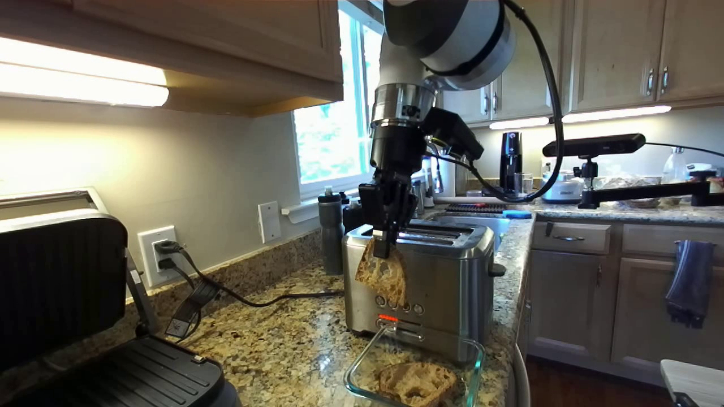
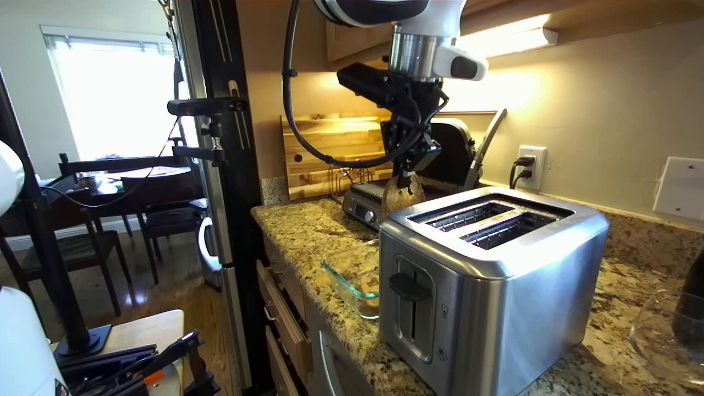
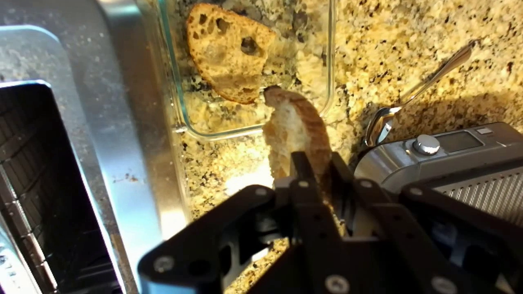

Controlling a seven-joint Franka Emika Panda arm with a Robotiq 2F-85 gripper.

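A slice of bread hangs upright from my gripper, which is shut on its upper edge. In exterior view 1 the slice overlaps the front of the silver toaster; exterior view 2 has it beyond the toaster, clear of the two empty-looking slots. From the wrist view, the held bread is above the counter just outside the glass dish. Inside that dish lies a second bread slice. In exterior view 2 the gripper partly hides the held slice.
An open grill stands to the left in exterior view 1, with a power cord between it and the toaster. A dark bottle is behind the toaster by the wall. The wrist view has a spoon near the grill.
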